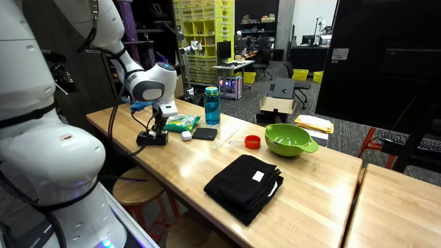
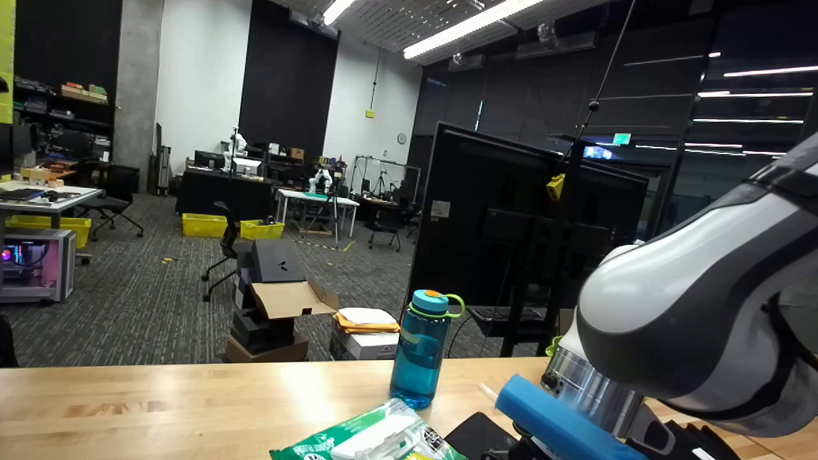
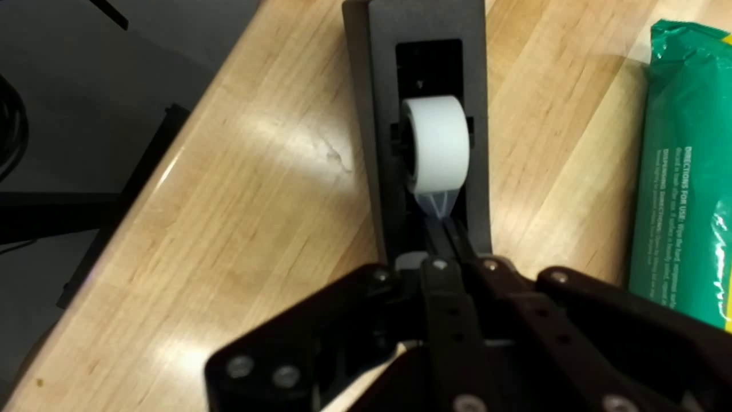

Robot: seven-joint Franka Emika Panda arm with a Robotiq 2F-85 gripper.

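Note:
A black tape dispenser (image 3: 363, 137) sits on the wooden table, a white roll of tape (image 3: 442, 144) in its slot. From the roll's near side a strip of clear tape (image 3: 437, 201) narrows down to my fingertips. My gripper is shut, its two thin black fingers side by side, with the end of that strip pinched between them. In exterior view 1 my gripper (image 1: 156, 128) points down over the dispenser (image 1: 152, 138), close to its top; the strip is too small to make out there.
Beside the dispenser lie a green wipes pack (image 1: 182, 123), a white case (image 1: 186, 135) and a black flat item (image 1: 205, 133). A blue bottle (image 1: 212, 105), red cup (image 1: 252, 142), green bowl (image 1: 289, 140) and folded black cloth (image 1: 246, 186) stand further along. The table's edge runs near the dispenser.

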